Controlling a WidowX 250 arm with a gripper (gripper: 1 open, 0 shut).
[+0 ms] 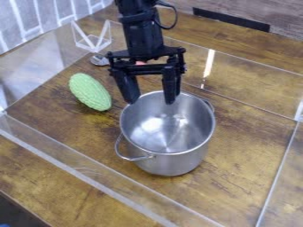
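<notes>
The black gripper [151,93] hangs fingers-down just over the rear rim of a large steel pot [166,146], its two fingers apart with nothing seen between them. A pale green, textured oblong object [89,91] lies on the wooden table to the left of the pot. A small red item [141,62] is partly hidden behind the gripper.
Clear plastic panels border the table [244,97] at the front left, right and back. A white wire object [91,43] stands at the back left. The wood to the right of the pot is bare.
</notes>
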